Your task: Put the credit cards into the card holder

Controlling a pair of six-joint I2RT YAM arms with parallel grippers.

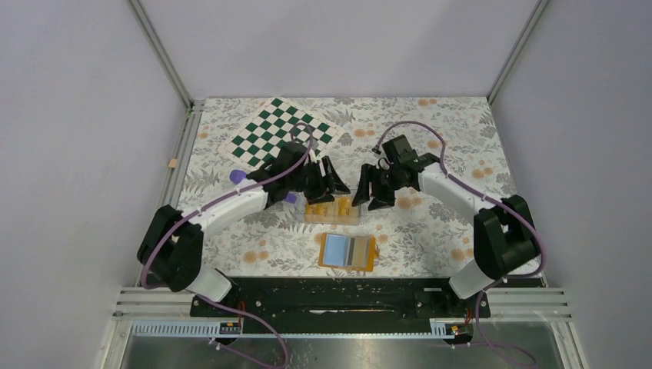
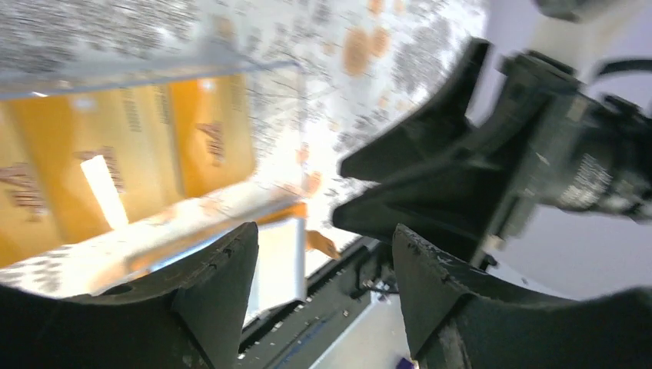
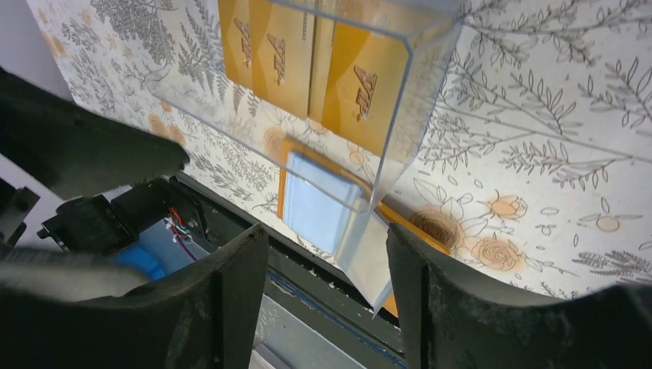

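An open-topped clear acrylic box holds several orange-yellow cards in the middle of the table. In front of it lies an orange card holder with pale blue and beige sections. Both grippers are over the box, facing each other: my left gripper at its left and my right gripper at its right. Both are open, with nothing between their fingers in the wrist views.
A green-and-white checkered board lies at the back left, with a purple object below it, partly under the left arm. The back right of the table is clear.
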